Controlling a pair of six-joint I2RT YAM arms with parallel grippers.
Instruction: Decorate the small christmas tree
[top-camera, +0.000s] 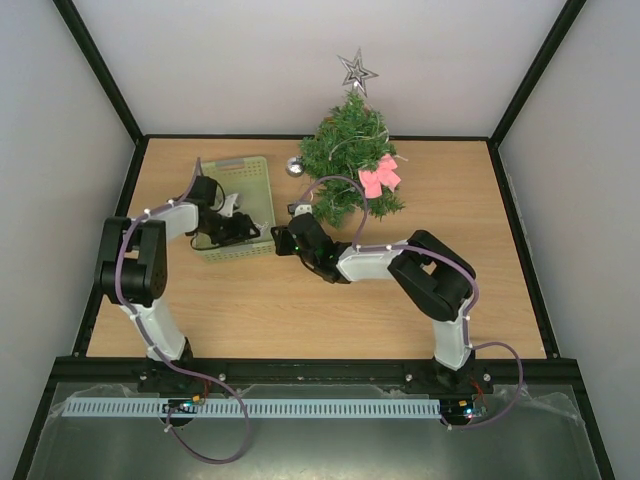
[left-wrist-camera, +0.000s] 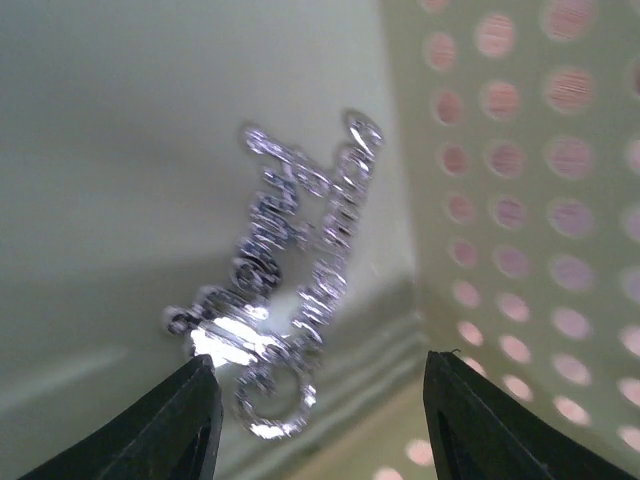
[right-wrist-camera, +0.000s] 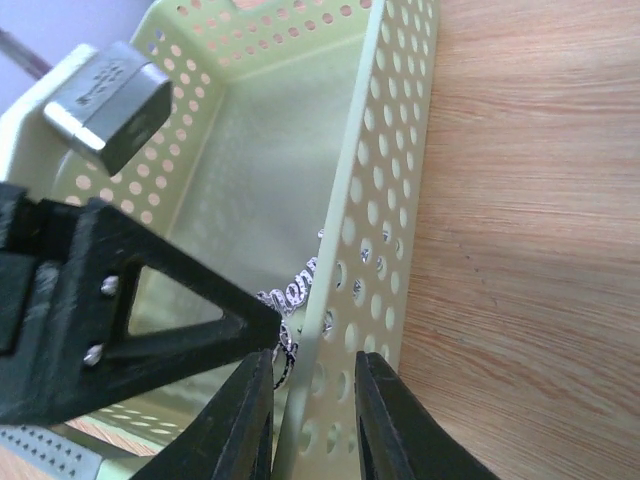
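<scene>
A green tree with a silver star and pink bow stands at the back. My left gripper is open inside the pale green basket, above a silver glittery ornament. My right gripper is at the basket's right wall, one finger on each side of the rim, fingers apart. The left gripper's black body partly fills the right wrist view's left side.
A silver ball lies left of the tree. The table's front and right areas are clear apart from the right arm.
</scene>
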